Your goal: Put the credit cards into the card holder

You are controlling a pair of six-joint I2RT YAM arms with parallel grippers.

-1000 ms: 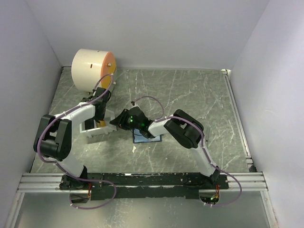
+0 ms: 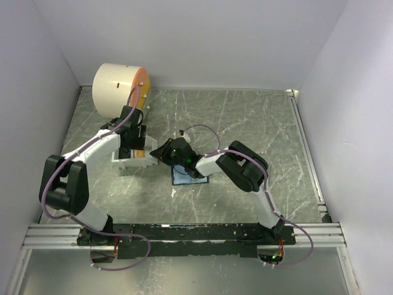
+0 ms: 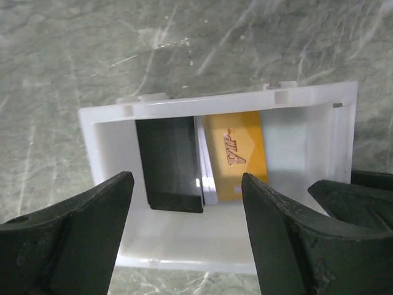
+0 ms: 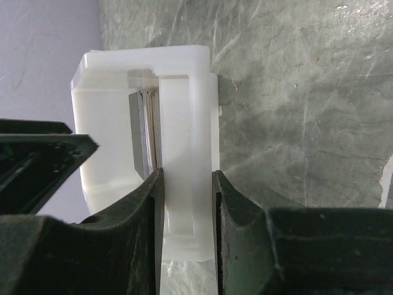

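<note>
A white plastic card holder (image 3: 217, 104) holds a black card (image 3: 169, 163), a thin white edge and an orange card (image 3: 234, 153) in the left wrist view. My left gripper is above it, fingers apart, nothing seen between them. In the right wrist view my right gripper has its fingertips on either side of the holder's white side wall (image 4: 184, 123). In the top view both grippers are at the holder (image 2: 132, 161), the left over it, the right at its right end.
A cream cylinder with an orange face (image 2: 113, 92) stands behind the holder. A blue-white mat (image 2: 184, 178) lies under the right arm. The table's right side and back middle are clear.
The left arm has shifted about over the holder, most recently a little to the right. The right arm and holder have moved slightly right since a second ago.
</note>
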